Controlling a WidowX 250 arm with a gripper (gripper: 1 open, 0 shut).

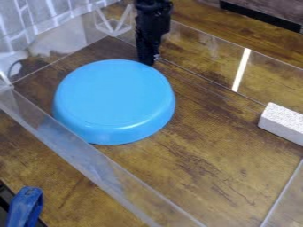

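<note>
My black gripper (148, 51) hangs at the top centre of the camera view, just behind a large light-blue round object (113, 101) that looks like an upturned bowl or lid, resting on the wooden surface (201, 160). The gripper is dark and small here; it looks shut, with nothing visible between its fingers.
A white speckled block (282, 122) lies at the right. A blue item (27, 206) is at the lower left, outside the clear plastic wall (83, 168). Pale fabric (42, 22) is at the top left. The surface right of the round object is otherwise clear.
</note>
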